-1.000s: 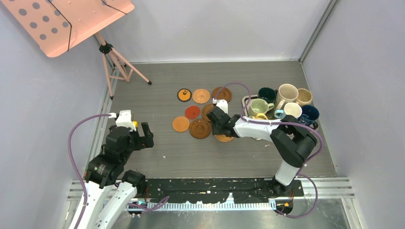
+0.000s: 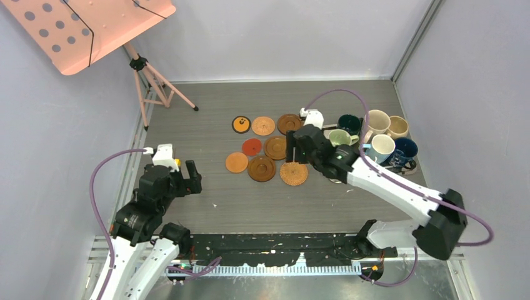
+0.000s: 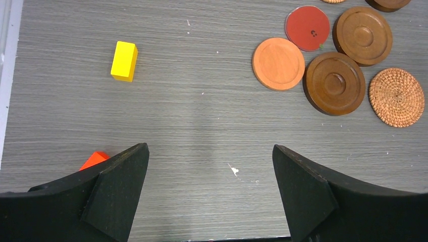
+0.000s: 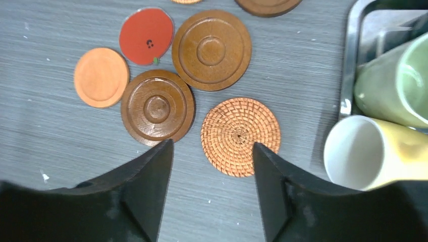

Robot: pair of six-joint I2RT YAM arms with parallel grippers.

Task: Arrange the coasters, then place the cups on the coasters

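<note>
Coasters of wood, cork and felt lie mid-table, among them a woven one (image 4: 239, 136) and a red one (image 4: 145, 35). Cups crowd a metal tray at right, including a green cup (image 4: 383, 85) and a cream-yellow cup (image 4: 363, 151) on its side in the right wrist view. My right gripper hangs above the woven coaster, fingers apart with nothing between them, blurred. My left gripper stands open at the table's left side, empty.
A yellow block (image 3: 123, 60) and a red block (image 3: 93, 159) lie on the left. A pink stand (image 2: 159, 90) is at the back left. The front middle of the table (image 2: 262, 206) is clear.
My right arm has risen and shifted, its gripper moving up and a little right from low over the woven coaster. The left arm is unchanged.
</note>
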